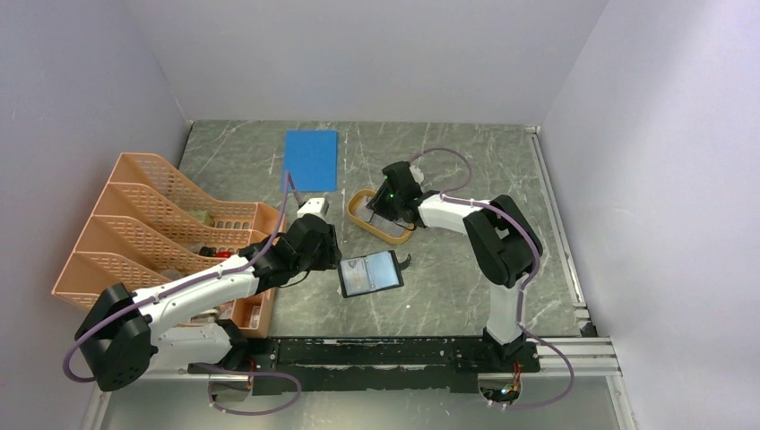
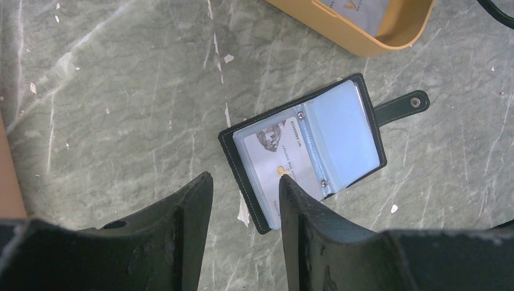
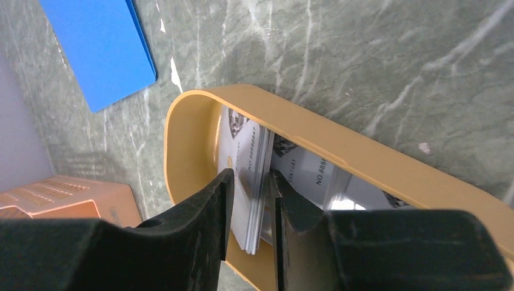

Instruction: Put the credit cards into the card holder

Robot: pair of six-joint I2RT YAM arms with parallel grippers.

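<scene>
The black card holder (image 2: 376, 144) lies unfolded on the table, with a white card (image 2: 280, 154) in its left clear sleeve and the right sleeve (image 2: 340, 130) looking empty. Over its left edge, my left gripper is open, its fingers empty. In the right wrist view, my right gripper reaches into a tan oval tray (image 3: 182, 136). Its fingers stand apart on either side of an upright bundle of white cards (image 3: 242, 154); the right fingertip (image 3: 274, 180) appears close against it. More cards (image 3: 303, 170) lie flatter to the right of that bundle.
A blue flat piece (image 1: 310, 161) lies at the back of the table. An orange slotted rack (image 1: 134, 210) stands on the left with small items in it. The table's right side is bare, apart from the right arm above it.
</scene>
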